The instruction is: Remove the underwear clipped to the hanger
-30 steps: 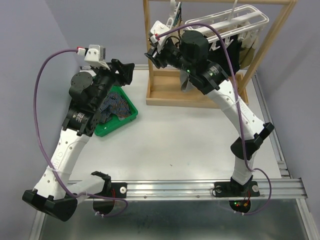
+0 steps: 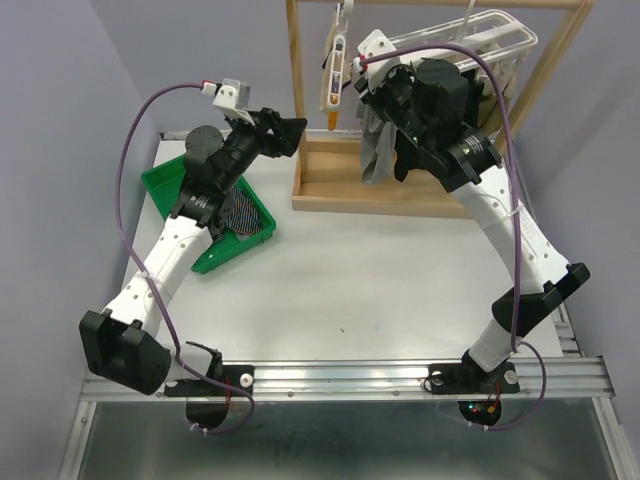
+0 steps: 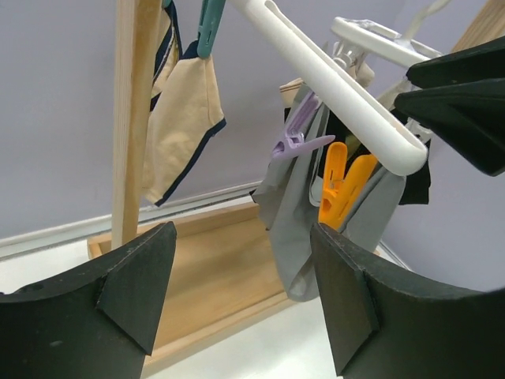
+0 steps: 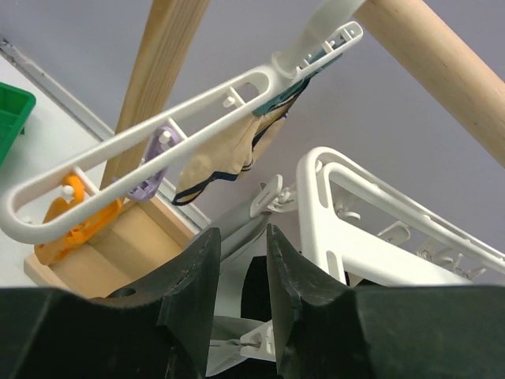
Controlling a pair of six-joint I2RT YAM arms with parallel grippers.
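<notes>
A white clip hanger (image 2: 335, 72) hangs from the wooden rack. In the left wrist view an orange clip (image 3: 339, 185) and a purple clip (image 3: 296, 138) are on its near bar. A beige cloth with navy trim (image 3: 185, 118) hangs from a teal clip (image 3: 209, 28); a grey garment (image 3: 288, 205) hangs beside the orange clip. My left gripper is open, short of the hanger, with nothing held. My right gripper is among the hanger bars, its fingers a narrow gap apart. A white clip (image 4: 259, 341) and grey and black cloth show in that gap; whether they are gripped is unclear.
A second white hanger frame (image 4: 371, 229) with dark garments lies close to my right gripper. The rack's wooden post (image 2: 297, 75) and base (image 2: 330, 200) stand nearby. At left is a green bin (image 2: 215, 255) with striped cloth inside. The white table's middle is clear.
My left gripper has moved right and slightly up, towards the rack post. The right gripper has shifted right and slightly toward the back, away from the post, and more of the orange clip shows now.
</notes>
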